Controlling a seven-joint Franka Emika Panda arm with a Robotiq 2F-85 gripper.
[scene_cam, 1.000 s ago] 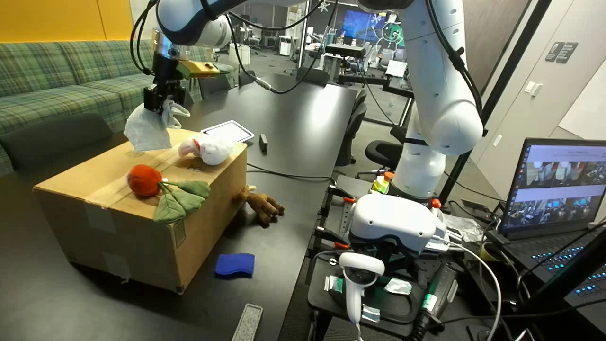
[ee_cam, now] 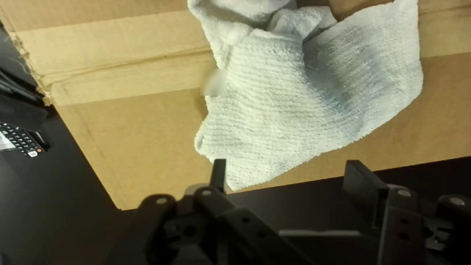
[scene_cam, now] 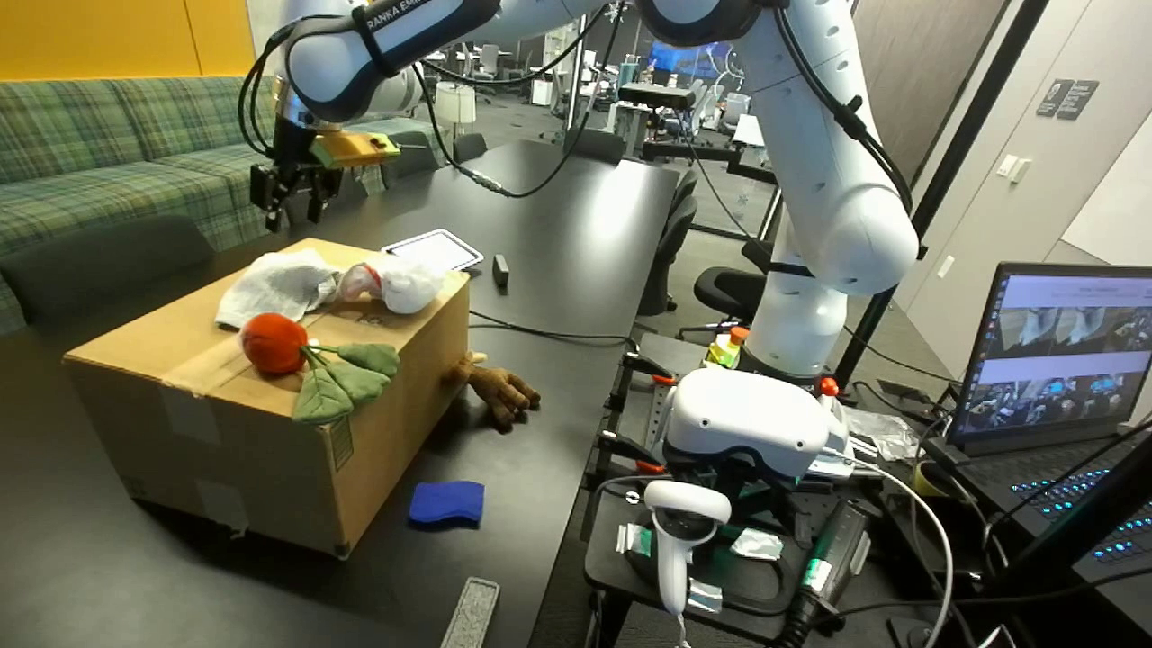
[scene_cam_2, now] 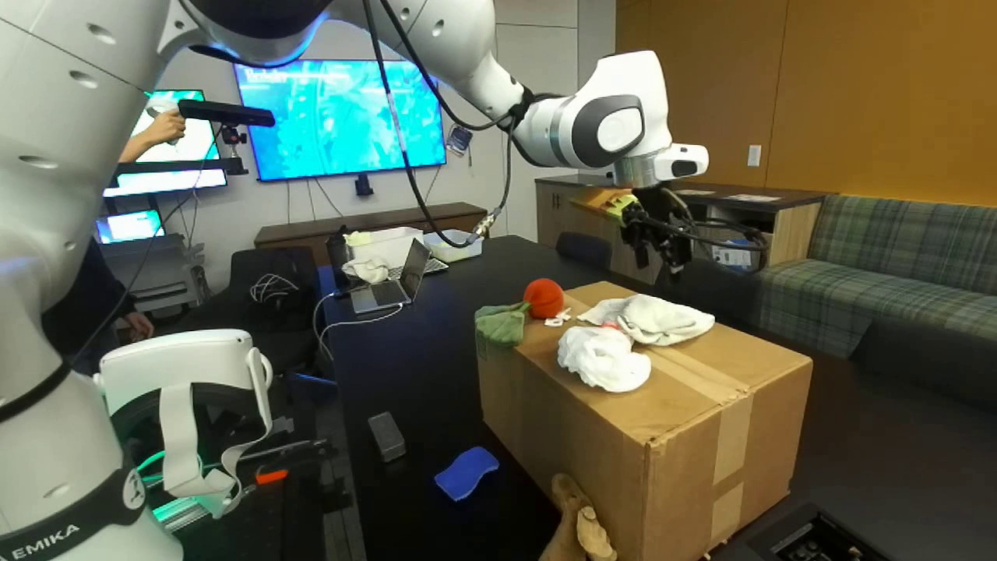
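Note:
A white towel lies crumpled on top of the cardboard box, close to its far edge. My gripper is open above that edge, its two fingers wide apart with nothing between them. In the wrist view the towel's lower corner reaches toward the left finger. Exterior view 2 shows clear space between the gripper and the towel below. Also on the box are a white plastic bundle and a red plush vegetable with green leaves hanging over the front edge.
Beside the box, a brown plush piece, a blue sponge and a grey eraser rest on the dark table. A white tablet lies behind the box. Much of the table beyond is clear.
One second ago the towel hung from my gripper over the box. Now it lies on the box top, released, and the gripper has opened, tilted and shifted left in exterior view 1.

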